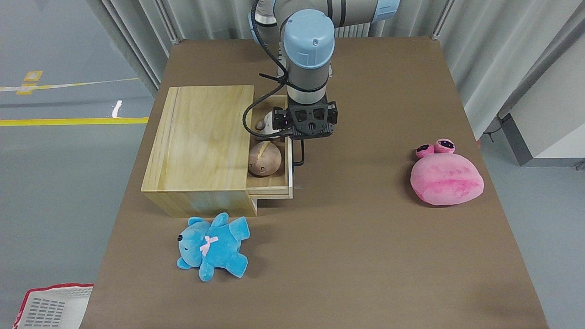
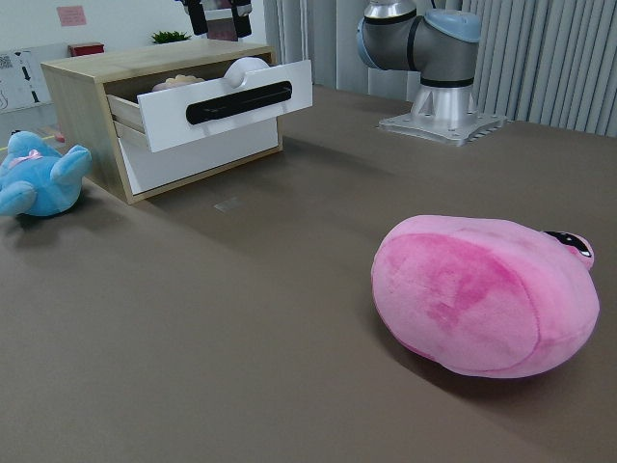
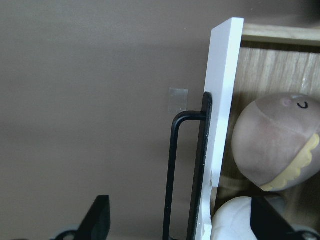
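Observation:
My gripper is open above the pulled-out drawer of the wooden cabinet (image 1: 196,137), one finger either side of the black handle (image 3: 171,165) and white drawer front (image 3: 222,75) as seen from above. Inside the drawer lie a round beige plush (image 3: 272,140) with a yellow band and a white plush (image 3: 234,220) below it in the wrist view, partly hidden by a finger. In the left camera view the gripper is above the cabinet, cut off at the top edge.
A blue teddy (image 1: 216,246) lies in front of the cabinet. A pink plush (image 1: 447,178) with eyes on top rests at the table's right. The table (image 1: 373,252) between them is clear. A white basket (image 1: 55,307) stands off the table at the lower left.

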